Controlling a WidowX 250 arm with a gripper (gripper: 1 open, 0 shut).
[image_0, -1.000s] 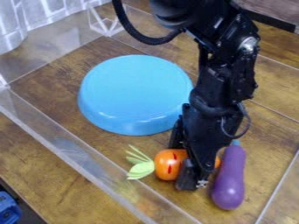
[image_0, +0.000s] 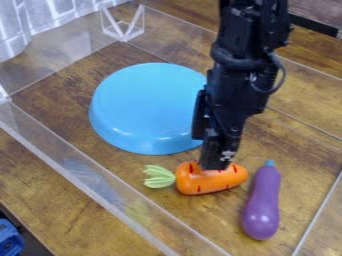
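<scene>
A black gripper hangs just above an orange toy carrot with pale green leaves, which lies on the wooden surface. The fingers point down; whether they are open or shut is hard to tell. To the right of the carrot lies a purple toy eggplant, and behind the carrot, left of the gripper, sits a blue upturned bowl or plate, partly hidden by the arm.
A clear plastic edge runs diagonally along the left. A blue object shows at the lower left corner. The wooden floor at upper left is bare.
The gripper has risen up and back from low over the carrot, uncovering it. The carrot now lies about where it was a second ago.
</scene>
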